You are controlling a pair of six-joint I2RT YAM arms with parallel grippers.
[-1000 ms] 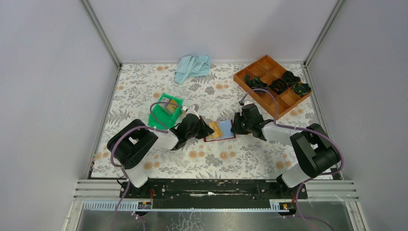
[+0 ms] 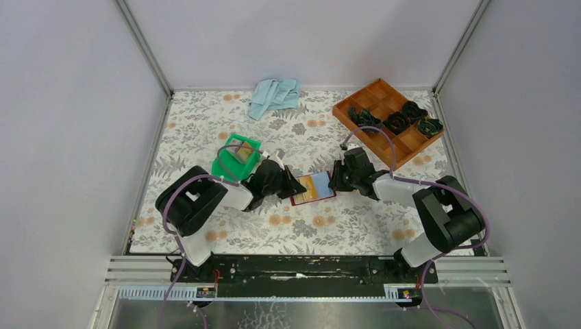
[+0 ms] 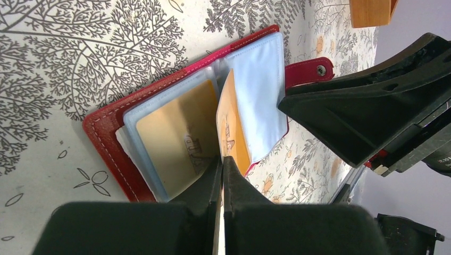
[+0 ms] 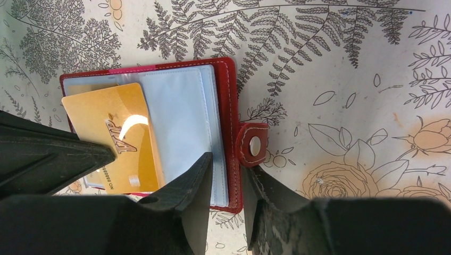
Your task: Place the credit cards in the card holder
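Observation:
The red card holder (image 4: 230, 95) lies open on the table, with pale sleeves (image 3: 257, 85) and a tan card behind one. My left gripper is shut at the edge of a yellow card (image 4: 111, 125), which stands slightly raised over the sleeves. My right gripper is at the holder's right edge, by the sleeve edges and snap strap (image 4: 255, 146), its fingers a little apart; whether anything is between them is hard to tell.
A green tray (image 2: 219, 171) with cards sits left of the holder. A wooden compartment box (image 2: 411, 144) with dark coils is at back right, a blue cloth (image 2: 274, 96) at the back. The front table area is clear.
My left arm has shifted very slightly in the top view; the right arm looks unmoved.

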